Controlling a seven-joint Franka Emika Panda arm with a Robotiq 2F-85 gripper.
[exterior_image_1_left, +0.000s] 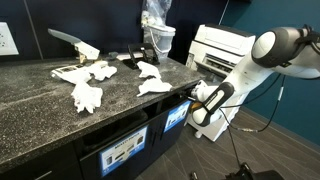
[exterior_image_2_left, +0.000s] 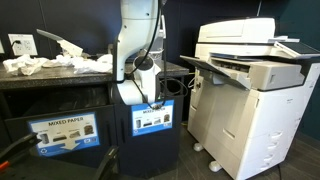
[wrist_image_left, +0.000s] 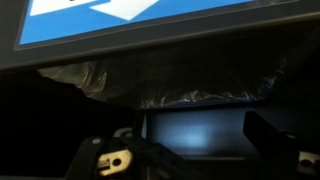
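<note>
My gripper is open, its dark fingers wide apart and nothing between them. In the wrist view a blue label (wrist_image_left: 90, 20) with a white arrow fills the top, on a dark bin front edge. Clear plastic liner (wrist_image_left: 190, 80) shows beyond that edge, above a dark opening. From outside, the arm (exterior_image_2_left: 140, 35) reaches down in front of the cabinet by the right-hand blue label (exterior_image_2_left: 153, 117); the fingers are hard to make out there. Crumpled white papers (exterior_image_1_left: 87, 97) lie on the dark counter (exterior_image_1_left: 45, 107).
A large white printer (exterior_image_2_left: 245, 110) stands just right of the arm. Another label, reading mixed paper (exterior_image_2_left: 65, 132), marks the left bin, below a dark gap under the counter. A white bucket (exterior_image_1_left: 158, 35) and black device sit at the counter's back. Floor in front is open.
</note>
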